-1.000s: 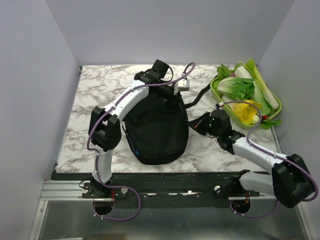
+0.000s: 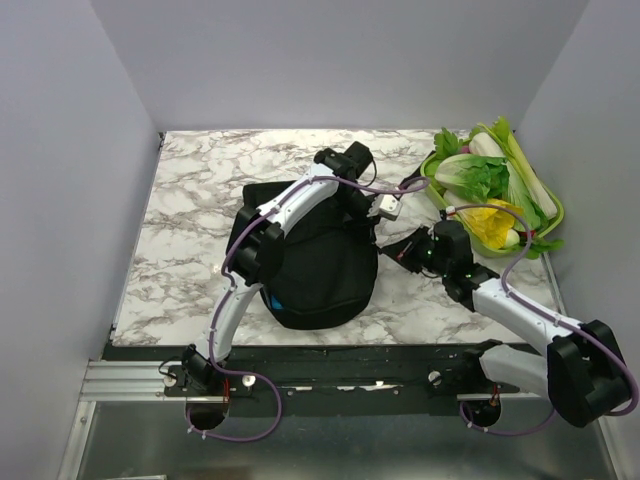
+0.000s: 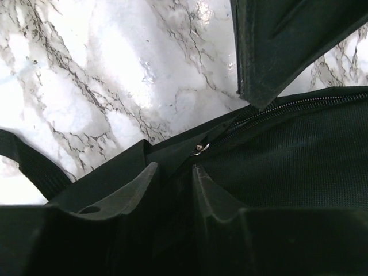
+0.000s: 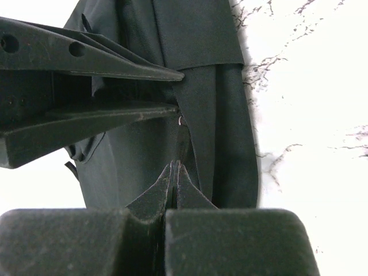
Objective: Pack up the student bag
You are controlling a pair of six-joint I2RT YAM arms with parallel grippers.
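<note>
The black student bag (image 2: pixel 325 275) lies flat on the marble table, its rounded end toward the front edge. A zipper (image 3: pixel 299 104) runs along its edge, with a small metal pull (image 3: pixel 199 148) just beyond my left fingertips. My left gripper stands part open at this edge, one finger on each side of a dark fabric fold; whether they touch it I cannot tell. The right wrist view shows the left fingers (image 4: pixel 135 68) reaching in over the bag. Beside the bag's right edge, my right gripper is shut, with nothing visible between its tips.
A green basket (image 2: pixel 432 190) of cabbage and other vegetables occupies the back right. A black strap (image 3: pixel 34 164) trails off the bag onto the table. Bare marble (image 2: pixel 190 180) lies at the left. Both grippers are close together.
The left arm has swung right and toward the front along the bag's edge, nearing the right gripper. The right arm has barely shifted. The bag looks nearly unmoved.
</note>
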